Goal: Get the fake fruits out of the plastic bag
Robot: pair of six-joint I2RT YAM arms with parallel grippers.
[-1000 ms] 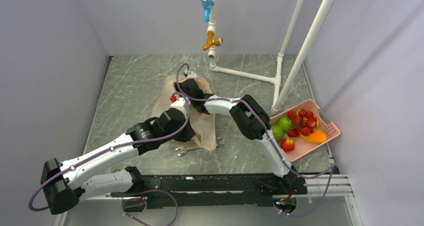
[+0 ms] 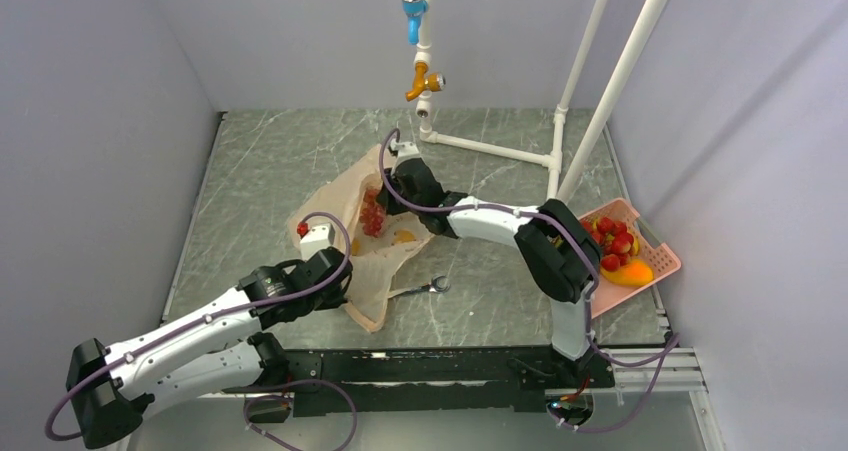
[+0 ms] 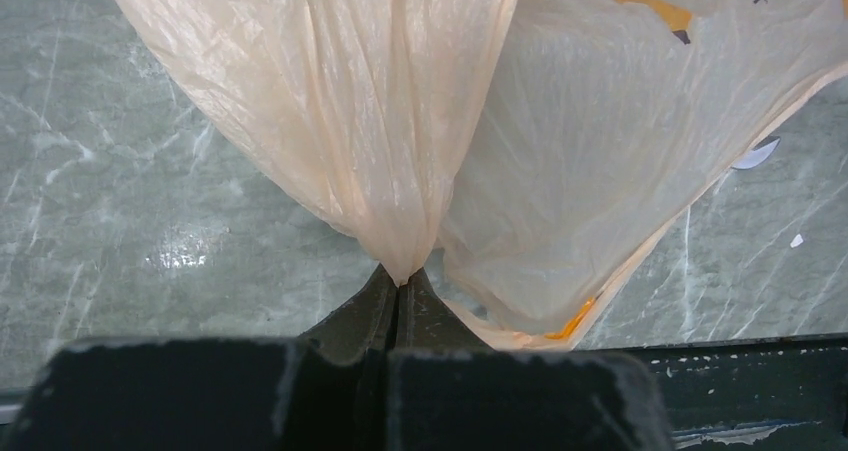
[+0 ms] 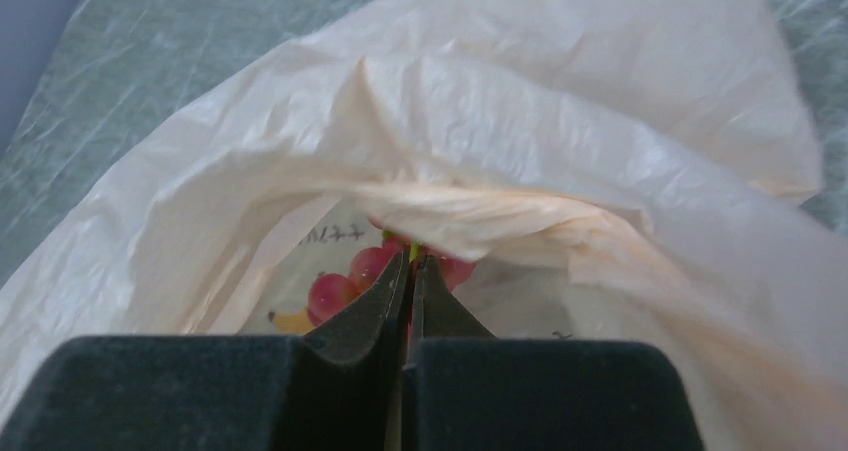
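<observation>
A thin cream plastic bag [image 2: 375, 281] lies spread on the table between my arms. In the left wrist view my left gripper is shut on a gathered edge of that bag. A bunch of pinkish-red grapes [image 2: 372, 214] shows at the bag's opening in the top view. My right gripper is shut at the grapes' green stem, with red grapes [image 4: 335, 293] on both sides of the fingertips. Folds of the bag hang in front of the bunch and hide part of it.
The pink basket [image 2: 665, 264] at the right holds red fruit [image 2: 620, 241] and an orange-yellow fruit [image 2: 630, 273]; the right arm covers its left part. A wrench [image 2: 432, 286] lies beside the bag. White pipes [image 2: 490, 151] stand behind.
My right gripper has come up, right and toward the front, and the grapes now show beneath it. The left gripper, on the bag's edge, moved left.
</observation>
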